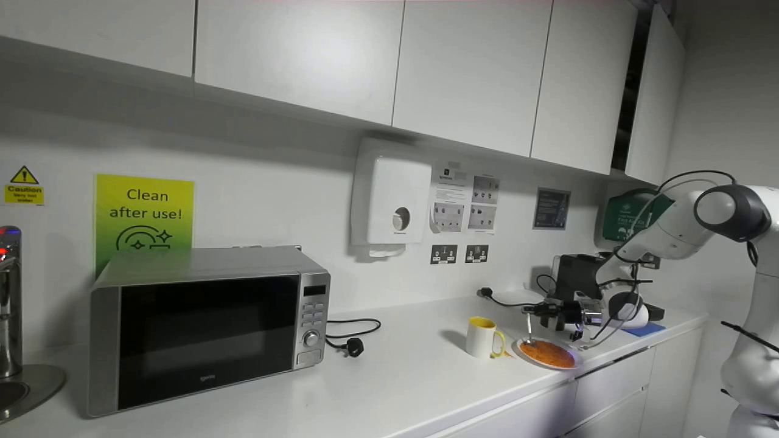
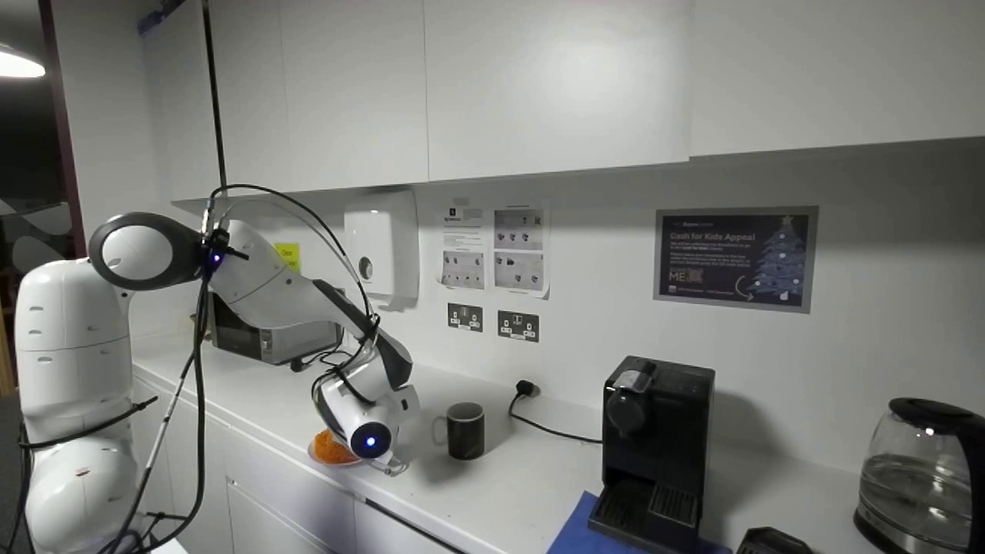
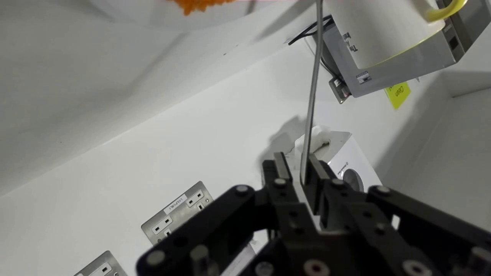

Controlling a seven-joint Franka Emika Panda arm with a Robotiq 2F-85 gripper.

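A metal spoon stands steeply with its lower end at the plate of orange food. My gripper is level with the top of its handle, over the plate's far left edge. In the wrist view, the handle runs between the fingers of the part-open gripper. It lies close to the right finger, with a pale gap towards the left one; whether it touches is unclear. The spoon's lower end is out of the wrist view. In exterior view 2 the arm hides the fingers.
A mug with a yellow inside stands just left of the plate. Farther left is a microwave. A black coffee machine and a glass kettle stand on the other side. A black plug and its cable lie on the counter between microwave and mug.
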